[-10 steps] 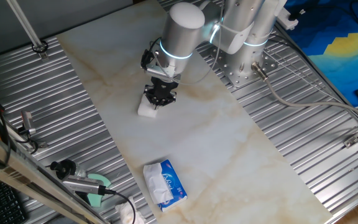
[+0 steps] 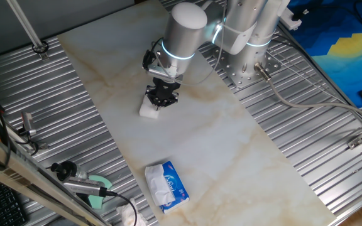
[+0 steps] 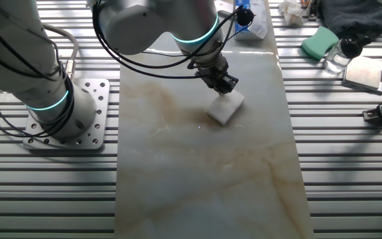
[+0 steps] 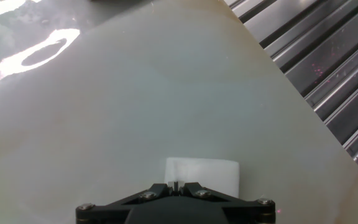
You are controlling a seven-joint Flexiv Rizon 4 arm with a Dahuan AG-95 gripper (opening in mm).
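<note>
A white block (image 2: 147, 108) rests on the marbled board, partly covered by my gripper (image 2: 160, 102) in exterior view 1. From the other side, the block (image 3: 225, 108) shows as a pale tilted square with the gripper (image 3: 227, 89) over its upper edge. In the wrist view the fingertips of my gripper are together, nothing visible between them. Behind them lies the block (image 4: 207, 172), its near part hidden by the gripper. Whether the fingertips touch the block, I cannot tell.
A blue and white tissue pack (image 2: 167, 187) lies on the board (image 2: 231, 169) near its left edge. Past that edge, on the slatted metal table, are a green item (image 3: 319, 42), a clear bottle (image 3: 337, 58) and a small scale (image 3: 366, 73). Most of the board is bare.
</note>
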